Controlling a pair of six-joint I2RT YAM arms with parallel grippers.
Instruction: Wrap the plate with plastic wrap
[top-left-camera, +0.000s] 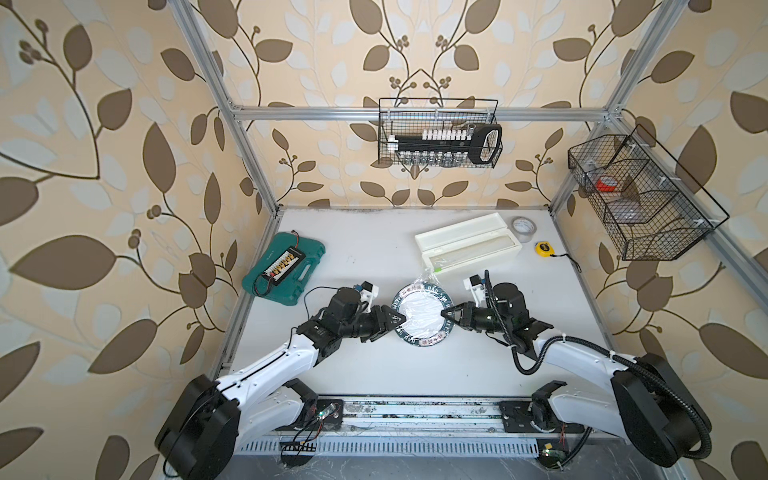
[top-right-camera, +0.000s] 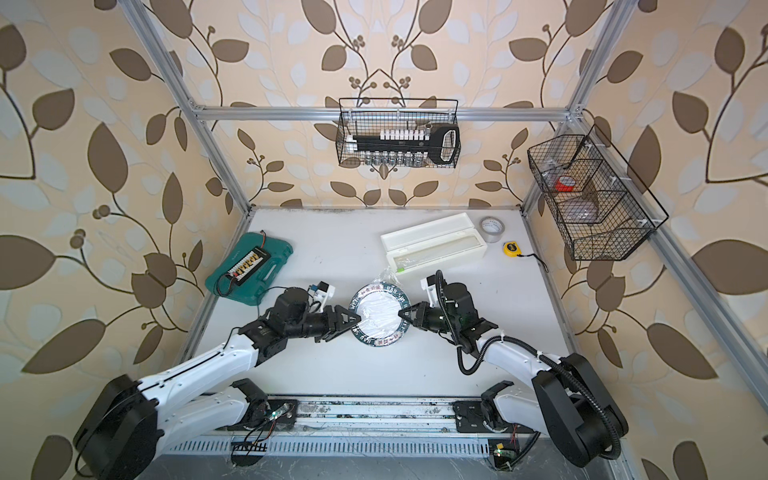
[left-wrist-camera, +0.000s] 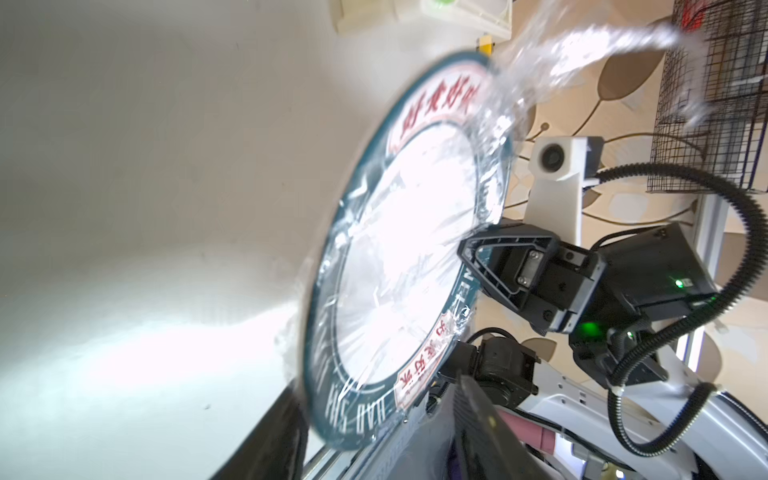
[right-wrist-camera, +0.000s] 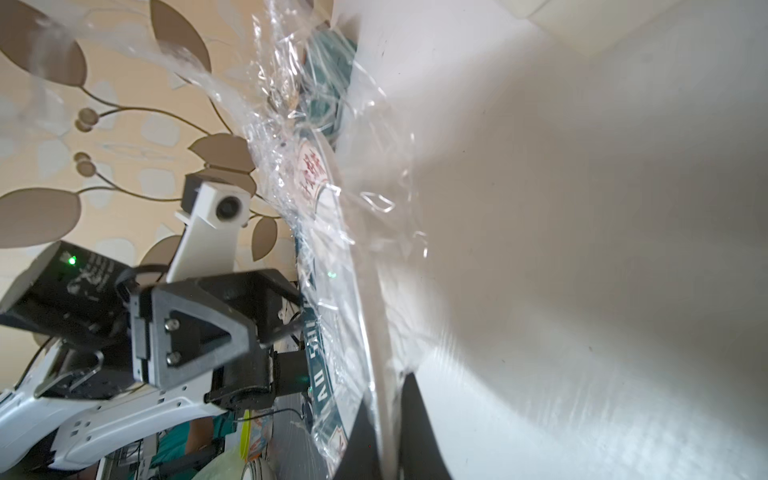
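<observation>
A round white plate (top-left-camera: 433, 341) with a teal rim and red lettering is held above the table between both arms. Clear plastic wrap (left-wrist-camera: 400, 264) covers its face, wrinkled, with a loose tail trailing from the far edge. My right gripper is shut on the plate's right edge, wrap caught with it. On the opposite side my left gripper stands open, its fingers (left-wrist-camera: 280, 436) spread apart around the left edge. How far the wrap reaches underneath is hidden.
A long white box (top-left-camera: 472, 260) stands open behind the plate. Near it are a tape roll (top-left-camera: 523, 228) and a yellow tape measure (top-left-camera: 545, 249). A green case (top-left-camera: 304, 276) lies at the left. The front of the table is clear.
</observation>
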